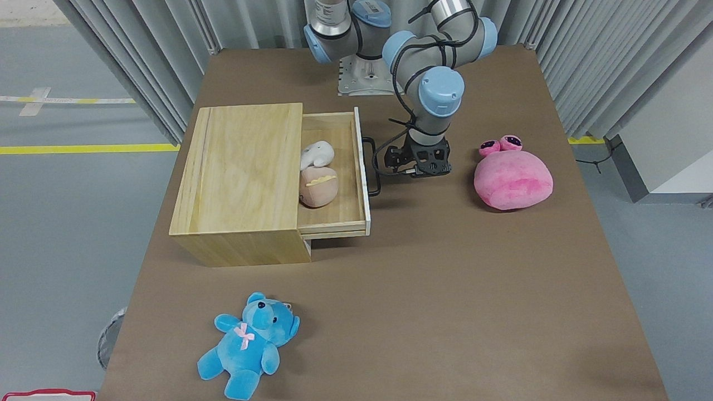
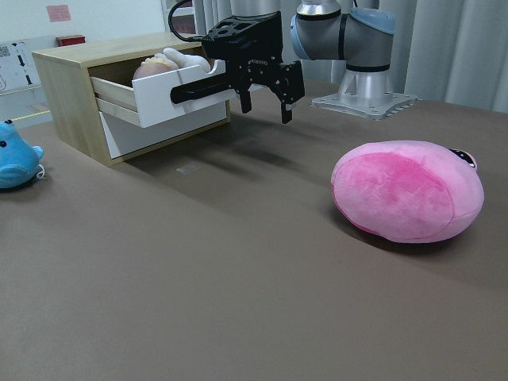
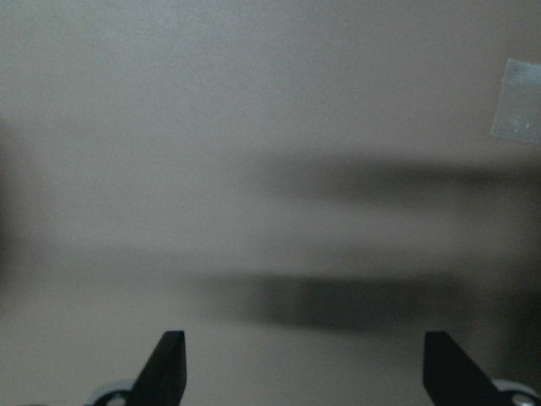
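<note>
My gripper (image 1: 418,168) hangs just outside the pulled-out drawer (image 1: 337,220) of the wooden cabinet (image 1: 237,174), near its black handle (image 2: 198,89). In the wrist view, its two fingertips (image 3: 303,364) stand wide apart over bare table, with nothing between. The drawer holds a white plush (image 1: 317,154) and a tan plush (image 1: 318,187). A pink plush with eye stalks (image 1: 513,179) lies right of my gripper; a blue bear (image 1: 244,354) lies at the front left of the table.
The table (image 1: 468,301) is clear at the front right and between the drawer and pink plush. My arm's base (image 2: 365,103) stands at the back, behind the cabinet.
</note>
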